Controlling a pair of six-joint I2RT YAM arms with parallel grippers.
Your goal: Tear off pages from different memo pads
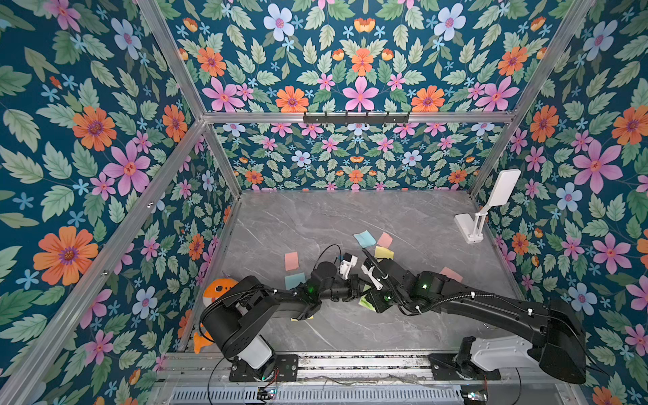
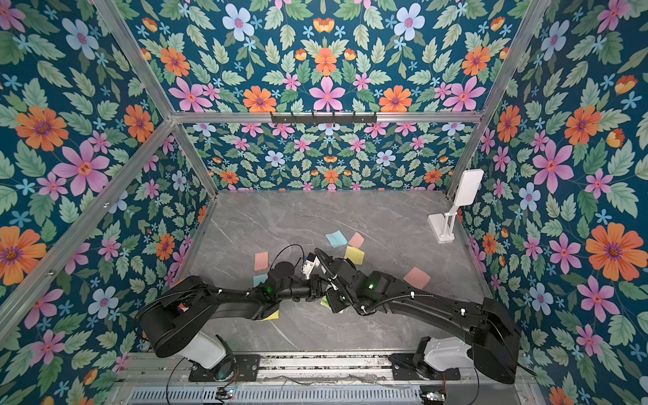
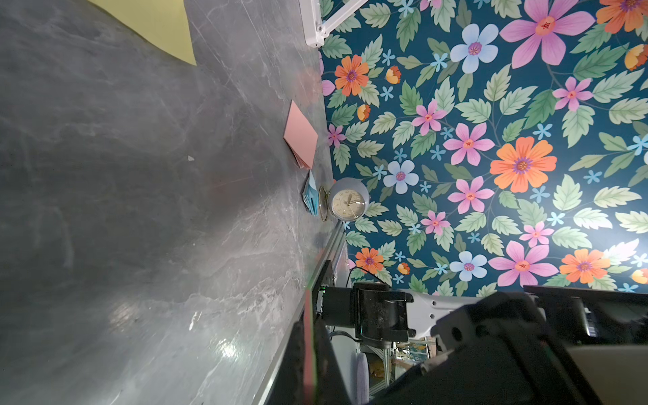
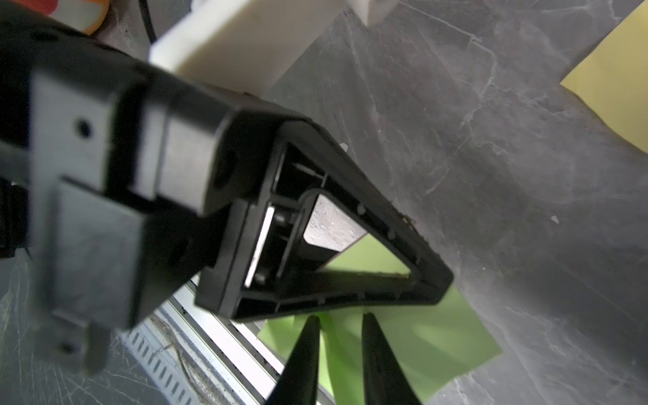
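Note:
A green memo sheet or pad (image 4: 432, 337) shows in the right wrist view behind and below the triangular finger of my left gripper. That gripper is shut; a thin reddish-green line runs between its fingers, but I cannot tell whether it pinches the paper. My right gripper stands part open, its two narrow fingertips over the green paper, which is creased near the left fingertip. The top left view shows only a bit of green paper (image 1: 366, 303) beneath the meeting grippers. A yellow sheet (image 4: 617, 81) lies apart on the table.
Pink (image 1: 291, 261), blue (image 1: 364, 238) and other coloured papers lie scattered around the arms. A white lamp (image 1: 470, 228) stands at the right rear, an orange toy (image 1: 219, 289) at the left. The table's rear (image 1: 303, 209) is mostly clear.

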